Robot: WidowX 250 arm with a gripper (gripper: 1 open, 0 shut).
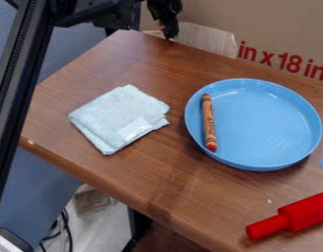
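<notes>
My gripper [165, 22] is at the top centre of the camera view, dark and small above the far edge of the wooden table; whether it is open or shut is unclear. A folded pale cloth [117, 118] lies on the left of the table. On the right, a blue plate [260, 128] holds an orange crayon [209, 122] along its left part. A red rolling-pin-like object [297, 213] lies at the front right, partly out of frame.
The table [118, 69] has bare space behind the cloth and between cloth and plate. A cardboard box [266, 34] stands behind it. The table's left edge drops to the floor.
</notes>
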